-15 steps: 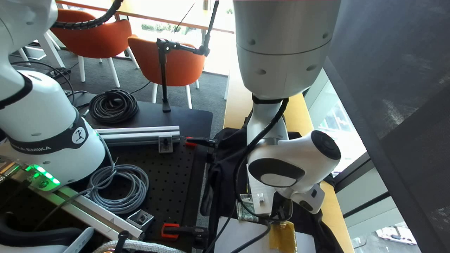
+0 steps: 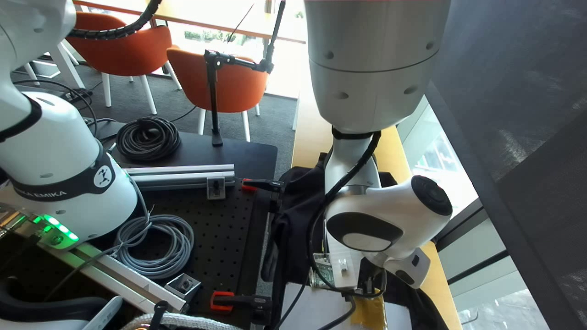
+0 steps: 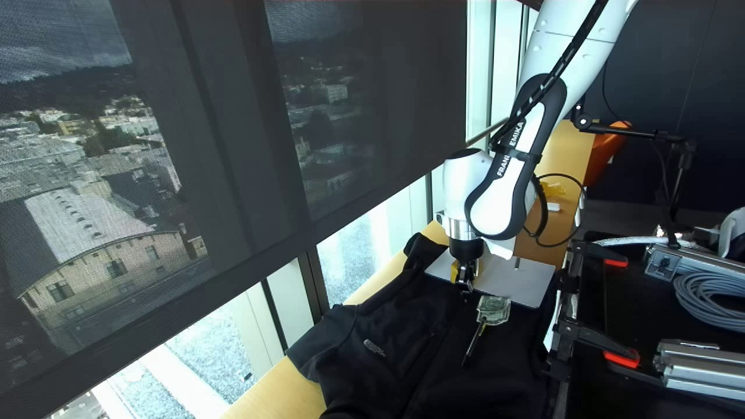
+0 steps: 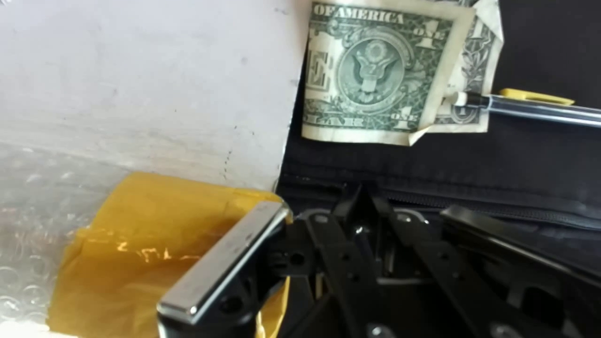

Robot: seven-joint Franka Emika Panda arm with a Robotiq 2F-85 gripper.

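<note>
In the wrist view my gripper appears shut, with a dark thing (image 4: 360,203) between its fingertips that I cannot identify against the black garment (image 4: 535,169). Seen from exterior view 2, the gripper (image 3: 464,279) points down, low over the garment beside the white board (image 3: 513,283). A folded dollar bill (image 4: 372,73) lies ahead of the fingers, its edge close to the board (image 4: 169,73). The pen (image 4: 535,110), with a yellow clip, has one end on the bill. Left of the fingers is a yellow packet (image 4: 163,248), partly covered by the gripper.
Bubble wrap (image 4: 28,236) lies beside the packet. The garment (image 3: 398,349) covers much of the wooden ledge (image 3: 276,394) by the window. Red-tipped clamps (image 3: 618,357) line the black table's edge. A cable (image 2: 316,220) hangs along my arm.
In exterior view 1 my arm and hand have shifted slightly right and down the picture. The packet is now more covered by the hand and cable.
</note>
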